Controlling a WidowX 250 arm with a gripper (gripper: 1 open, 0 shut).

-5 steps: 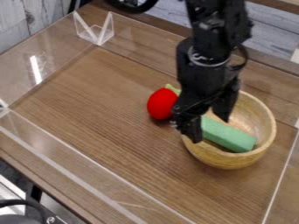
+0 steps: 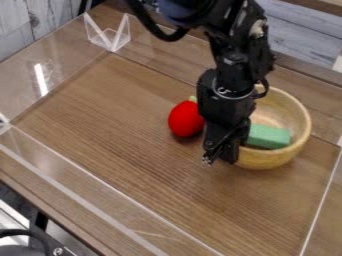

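My black gripper (image 2: 218,150) reaches down at the front-left part of a round tan bowl (image 2: 293,113), its fingers low by the rim. It is shut, but what lies between its fingers is hidden. A green block (image 2: 271,138) lies in the bowl to the right of the fingers, partly covered by the gripper. A red round object (image 2: 186,120) sits on the wooden table (image 2: 94,140) just left of the bowl and gripper.
A clear plastic holder (image 2: 110,30) stands at the far back left. The left and front of the table are bare. Dark cables show at the lower left edge.
The gripper has moved down and its fingers have drawn closer together. The bowl has shifted a little left and toward the back, with the green block in it.
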